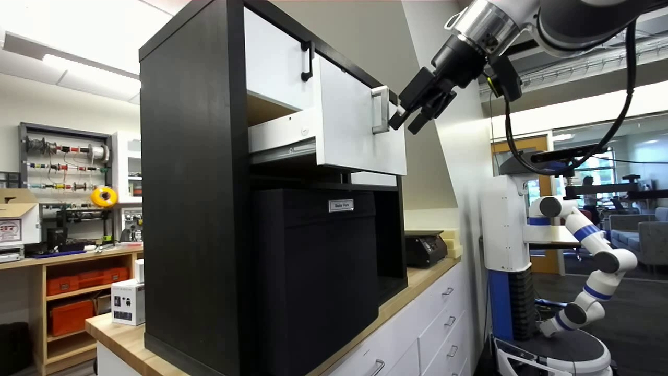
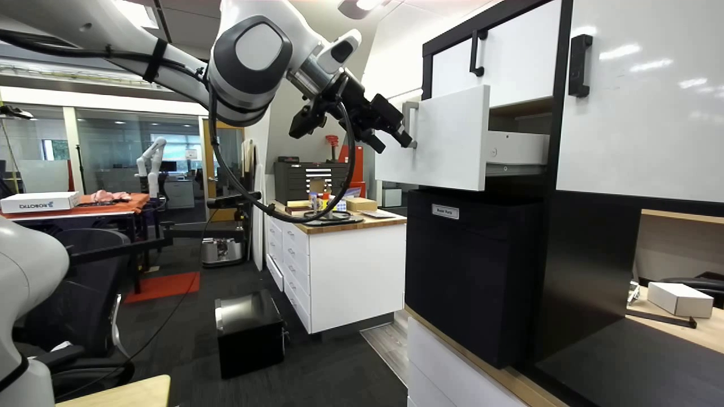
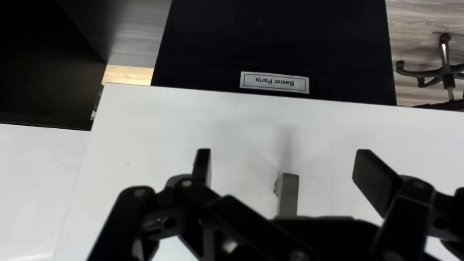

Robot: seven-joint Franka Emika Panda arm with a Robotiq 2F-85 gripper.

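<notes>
A white drawer (image 1: 350,122) in the black cabinet is pulled partly out, its side wall (image 1: 285,131) showing. On its front panel stands a grey upright handle (image 1: 379,110). My gripper (image 1: 407,126) hangs just in front of that handle, fingers spread and nothing held. In exterior view 2 the fingertips come close to the handle (image 2: 410,114); whether they touch cannot be told there. From the wrist, the handle (image 3: 288,193) appears between the two widely separated fingers, its lower part hidden behind the gripper body, with the white drawer front (image 3: 174,117) beyond.
Below the drawer is a black bin (image 1: 325,269) with a "Basler Parts" label (image 3: 274,82). A closed white door (image 1: 278,56) with a black handle adjoins the drawer. Another white door (image 2: 645,102) is on the right in exterior view 2. Open floor (image 2: 326,359) lies in front of the cabinet.
</notes>
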